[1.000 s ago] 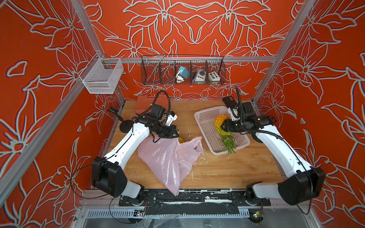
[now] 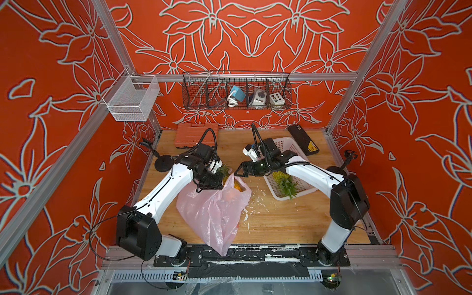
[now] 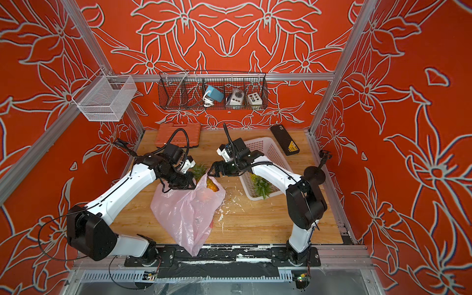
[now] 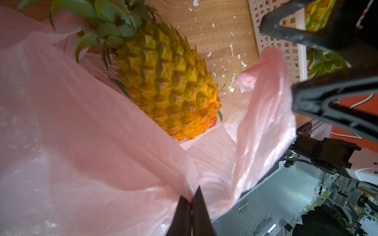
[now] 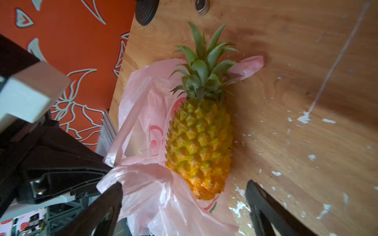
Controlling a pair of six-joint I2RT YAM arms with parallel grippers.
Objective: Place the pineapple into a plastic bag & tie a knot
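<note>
My left gripper is shut on a thin gathered fold of the pink plastic bag (image 4: 98, 149). On the table a pineapple (image 5: 199, 145) lies at the bag's mouth, pink film along one side and under its lower end; its green crown (image 5: 204, 66) points away from my right gripper. That right gripper is open above the pineapple's lower end, its fingers (image 5: 260, 204) wide apart with a raised flap of bag near the left one. Whether the flap touches that finger, I cannot tell. From above, the raised bag hides much of this pineapple.
A white perforated basket (image 2: 280, 197) on the right holds another pineapple (image 2: 286, 184), partly beneath my right arm. An orange case (image 2: 189, 135) and a black box (image 2: 302, 139) stand at the back. Front-right tabletop is clear.
My right gripper has swung left from the basket to the bag's mouth. The basket pineapple has shifted left and forward. My left gripper has moved slightly left, drawing the bag with it.
</note>
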